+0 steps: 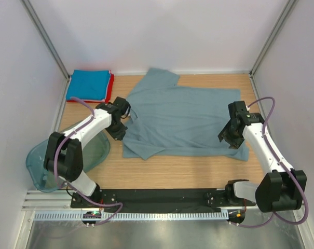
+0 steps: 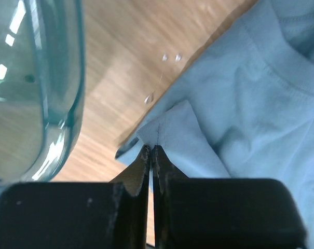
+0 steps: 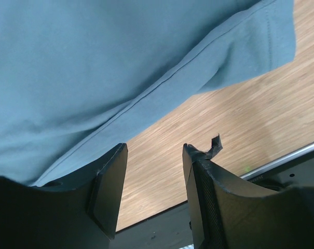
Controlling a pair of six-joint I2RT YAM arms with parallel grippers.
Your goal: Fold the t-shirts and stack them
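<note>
A blue-grey t-shirt (image 1: 182, 116) lies spread over the table, one sleeve reaching toward the back wall and its near left corner folded over. At its left end, my left gripper is shut on a pinch of the shirt's cloth (image 2: 182, 135). My right gripper hangs over the shirt's near right edge. Its fingers are wide apart with nothing between them; bare wood and the hem (image 3: 146, 101) show beyond. In the top view the left fingertips are partly hidden by the gripper body.
A blue folded stack (image 1: 89, 84) with red beneath sits at the back left. The clear greenish bin (image 1: 37, 179) stands at the left, close beside the left gripper. Bare table (image 1: 162, 174) shows along the front.
</note>
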